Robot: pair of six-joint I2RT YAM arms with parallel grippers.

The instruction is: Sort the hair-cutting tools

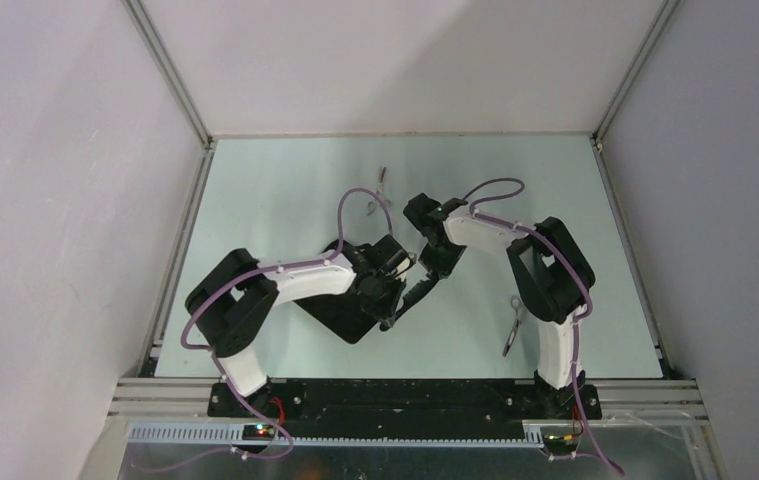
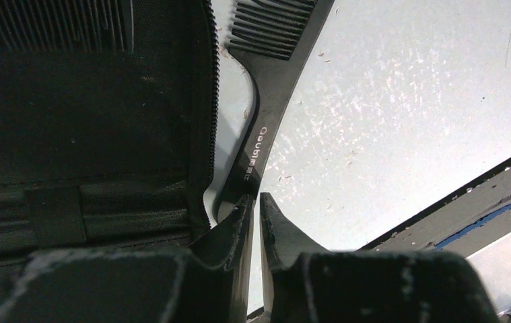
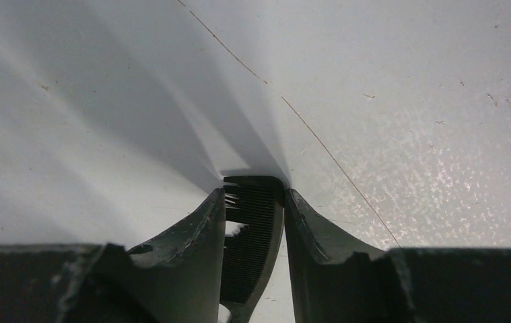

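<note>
A black comb (image 2: 269,94) lies on the white table, beside the zipped black case (image 2: 71,108) in the left wrist view. My left gripper is nearly shut at the comb's handle end, with the handle not between its fingers. In the right wrist view my right gripper has its fingertips either side of the comb's toothed end (image 3: 252,242), partly open around it; whether they grip is unclear. In the top view the case (image 1: 330,325) lies mostly under the left arm.
Scissors (image 1: 513,325) lie at the right of the table, and another pair (image 1: 381,185) at the back centre. The table's back corners are clear.
</note>
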